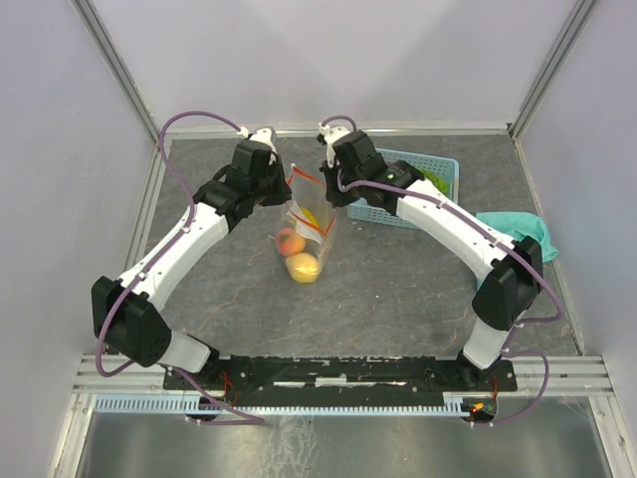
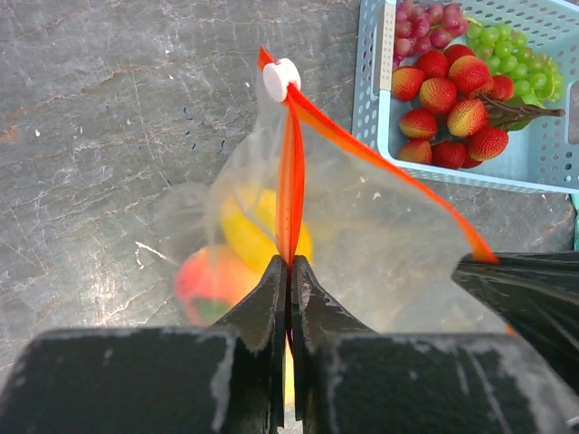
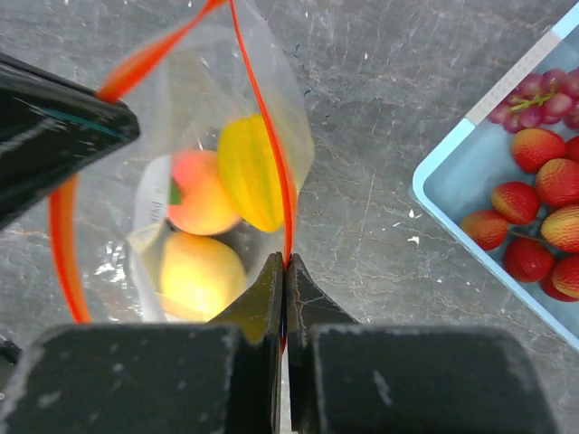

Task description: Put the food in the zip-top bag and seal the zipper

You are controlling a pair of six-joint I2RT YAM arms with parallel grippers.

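The clear zip top bag (image 1: 304, 234) stands open between my grippers, with red-orange zipper edges and a white slider (image 2: 280, 80). Inside are a yellow mango (image 3: 251, 172), a peach (image 3: 204, 190) and a pale yellow fruit (image 3: 201, 273). My left gripper is shut on one zipper edge of the bag, below the slider. My right gripper is shut on the opposite red edge of the bag.
A blue basket (image 1: 438, 169) with strawberries (image 2: 452, 108), red grapes (image 2: 425, 23) and green grapes (image 2: 516, 63) lies behind my right arm. A teal cloth (image 1: 518, 229) is at the right. The grey surface left of the bag is clear.
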